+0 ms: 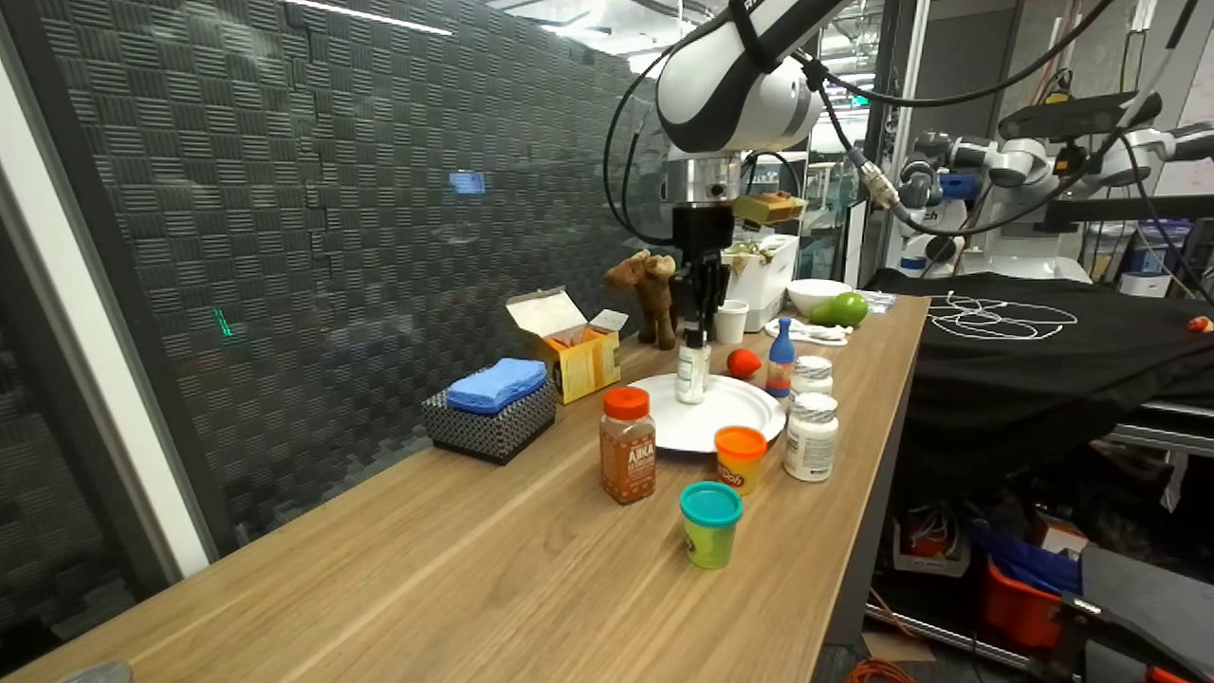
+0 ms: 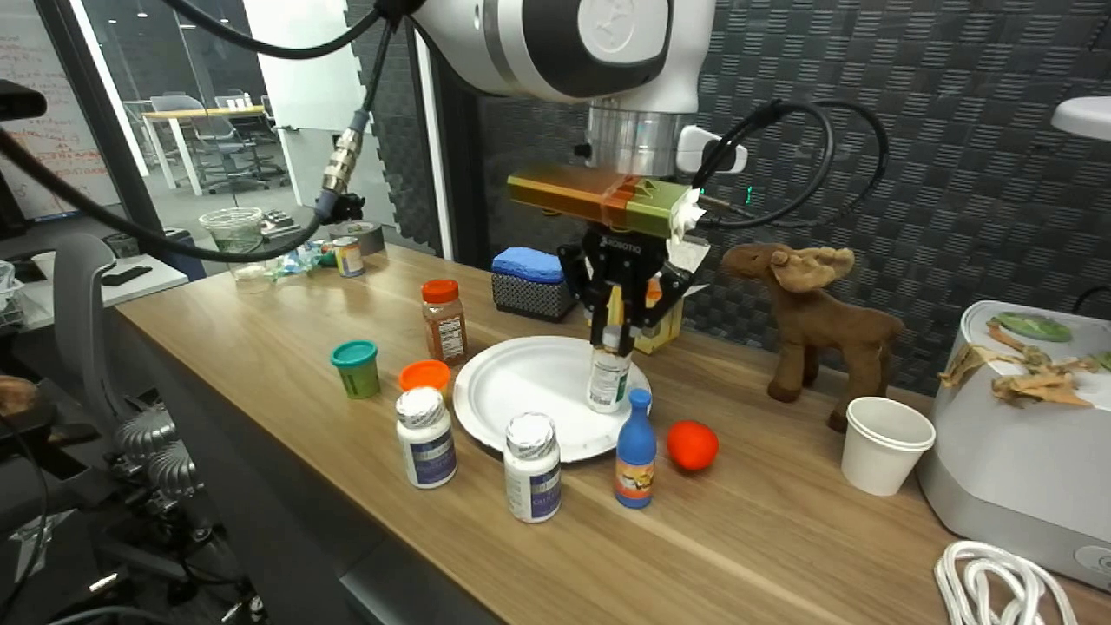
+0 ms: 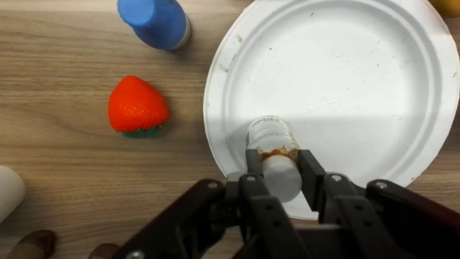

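A small white-capped bottle (image 3: 268, 131) with a pale label is held upright by its top, my gripper shut on it. In the second exterior view the bottle (image 2: 607, 381) is over the right part of the white plate (image 2: 517, 394). Its lower end appears at or just above the plate surface; whether it touches cannot be made out. The first exterior view has the gripper (image 1: 696, 332) pointing straight down above the plate (image 1: 671, 431), with the bottle (image 1: 690, 379) below it.
Around the plate stand a blue bottle (image 2: 635, 458), a red strawberry (image 3: 137, 105), two white pill bottles (image 2: 532, 474), an orange-lidded tub (image 1: 740, 455) and a red-capped jar (image 1: 627, 450). A toy moose (image 2: 818, 323) and paper cup (image 2: 883, 448) are farther right. The plate's middle is bare.
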